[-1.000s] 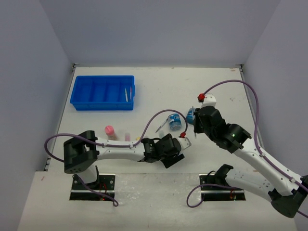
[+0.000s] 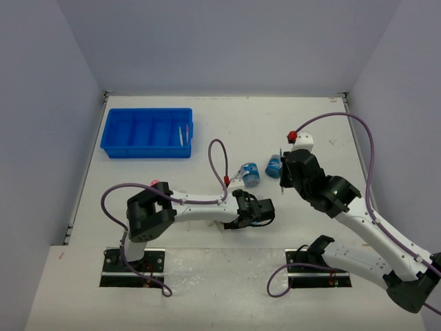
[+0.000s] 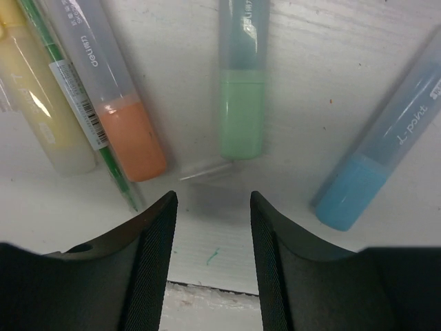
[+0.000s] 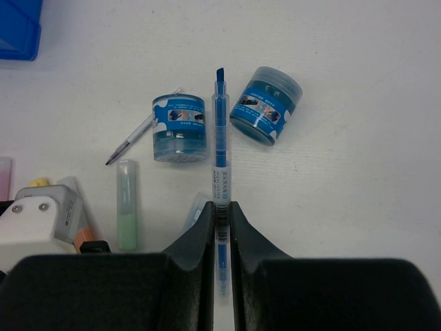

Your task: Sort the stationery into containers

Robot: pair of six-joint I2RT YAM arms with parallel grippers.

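My right gripper is shut on a slim blue pen (image 4: 220, 138), held near its lower half above the table. Open and empty, my left gripper hovers just short of the green-ended highlighter (image 3: 242, 114). To its left lie an orange-ended highlighter (image 3: 134, 134), a thin green pen (image 3: 86, 110) and a yellow one (image 3: 45, 103); to its right, a blue-ended highlighter (image 3: 365, 172). The blue divided container (image 2: 147, 152) at the back left holds a few slim pens in its right compartment. A dark-tipped pen (image 4: 131, 140) lies beside a jar.
Two blue-labelled jars, one on the left (image 4: 179, 129) and one tilted on the right (image 4: 267, 105), lie close together in the middle of the table. The left arm (image 2: 193, 205) covers part of the stationery in the top view. The back right is clear.
My right gripper has shifted slightly right, still with the blue pen.
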